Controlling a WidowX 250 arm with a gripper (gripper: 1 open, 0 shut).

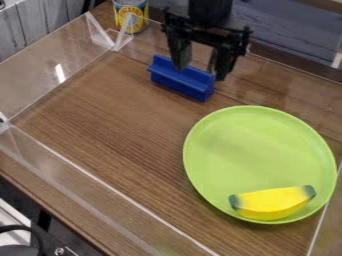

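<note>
My black gripper (202,57) hangs at the top centre, open, its two fingers spread over a blue bar-shaped block (182,79) on the wooden table (100,140). Whether the fingers touch the block is hard to tell. A yellow banana-like object (273,201) lies on the lower part of a large green plate (257,154) at the right.
A can (130,15) stands at the back left, near clear plastic edging along the table's left side. The middle and front left of the table are clear. A dark cable shows at the bottom left.
</note>
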